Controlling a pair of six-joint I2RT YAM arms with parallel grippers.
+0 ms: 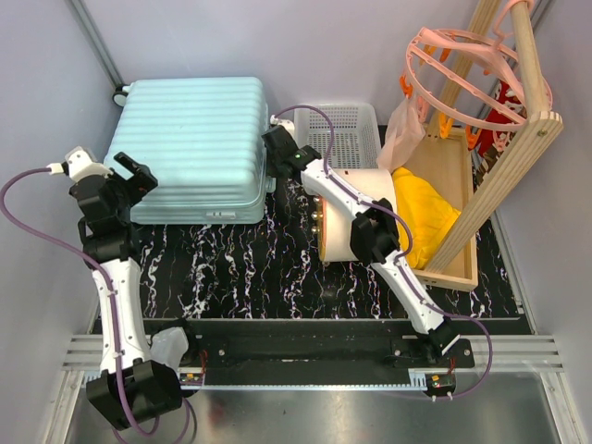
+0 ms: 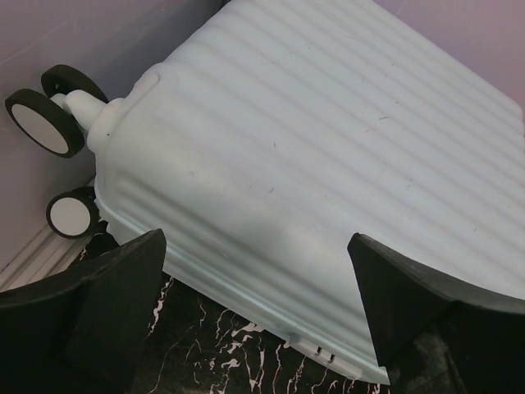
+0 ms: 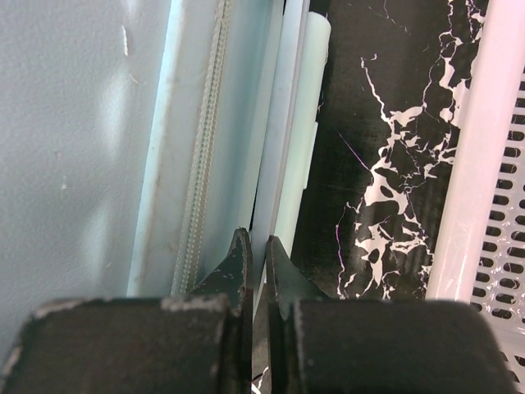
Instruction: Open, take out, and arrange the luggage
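A pale mint, ribbed suitcase [image 1: 190, 129] lies flat at the back left; in the left wrist view its shell [image 2: 271, 139] shows two pairs of wheels at the left end. My left gripper [image 1: 139, 176] hangs open over its left side, nothing between the fingers. My right gripper [image 1: 270, 162] is at the suitcase's right side. In the right wrist view it [image 3: 259, 246] is shut on a thin pale bar [image 3: 281, 123] running along that side, beside the zip [image 3: 205, 139]; I cannot tell whether the bar is the handle.
A white perforated basket [image 1: 338, 120] stands right of the suitcase. A cream cylinder [image 1: 338, 240] lies under my right arm. A wooden rack [image 1: 467, 268] with pink hangers and yellow cloth [image 1: 425, 217] fills the right. The black marbled floor is clear at front centre.
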